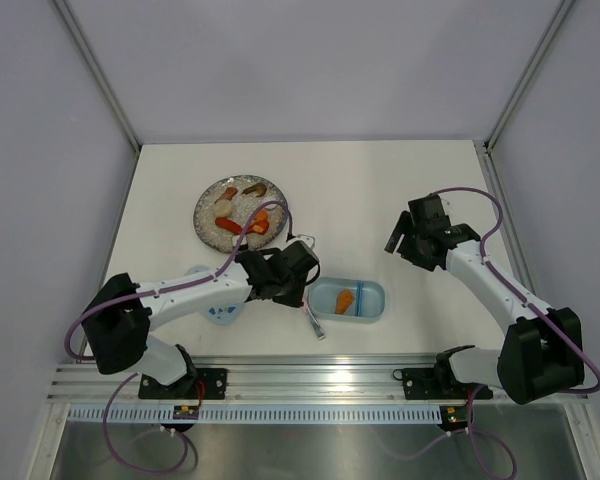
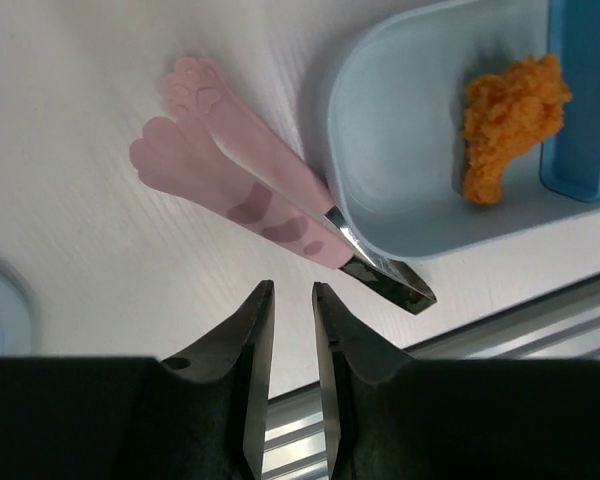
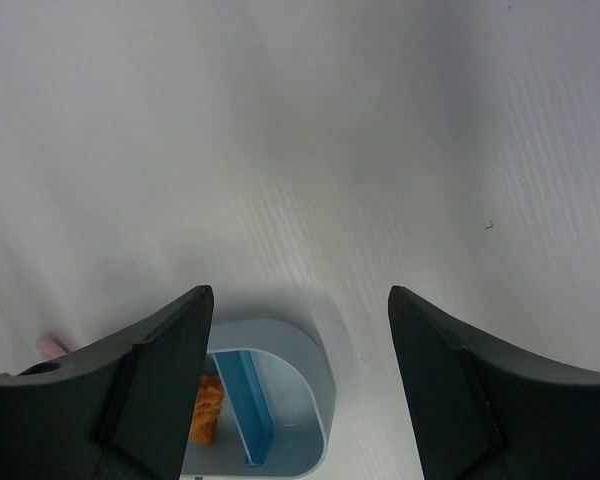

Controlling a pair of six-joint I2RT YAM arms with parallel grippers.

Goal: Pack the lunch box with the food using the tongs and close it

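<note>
The lunch box (image 1: 370,300) holds a piece of fried chicken (image 1: 342,301) beside a blue divider (image 3: 243,400). Pink paw-handled tongs (image 2: 230,190) lie against the box's near-left side. My left gripper is over the tongs and box area, its fingertips a narrow gap apart with nothing between them. My right gripper (image 1: 398,236) stands open and empty above the table, up and right of the box. The plate (image 1: 205,205) at the back left carries sausages, carrot pieces and other food, partly hidden by the left arm.
A pale blue lid (image 1: 223,312) lies at the front left, partly under the left arm. The back centre and right of the white table (image 1: 360,180) are clear. Metal rails run along the front edge.
</note>
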